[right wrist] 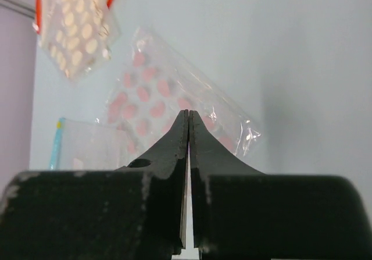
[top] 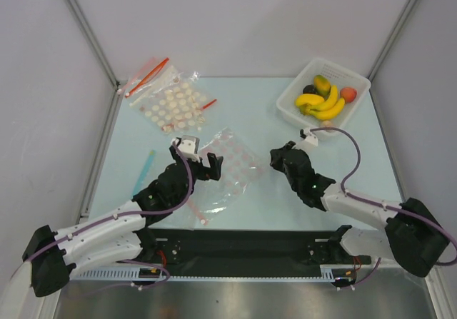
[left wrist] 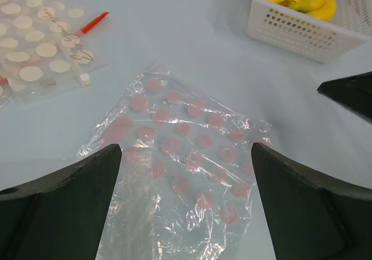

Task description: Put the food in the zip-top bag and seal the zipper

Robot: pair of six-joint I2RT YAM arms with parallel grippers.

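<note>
A clear zip top bag with pink dots [left wrist: 186,149] lies flat in the middle of the table, its surface wrinkled. My left gripper [top: 213,165] hangs over this bag, open, with nothing between its fingers. To the bag's right is my right gripper, its fingers shut together and nothing showing between them. Bananas [top: 330,107] and other fruit, among them a red round one [top: 348,94], rest in a white basket [top: 293,115] at the back right.
At the back left lie bags with cream dots [top: 171,108] and red zippers. A bag with a blue zipper strip [right wrist: 56,146] lies at the left, beside the pink-dotted one. Between basket and bags the table [top: 243,98] is bare.
</note>
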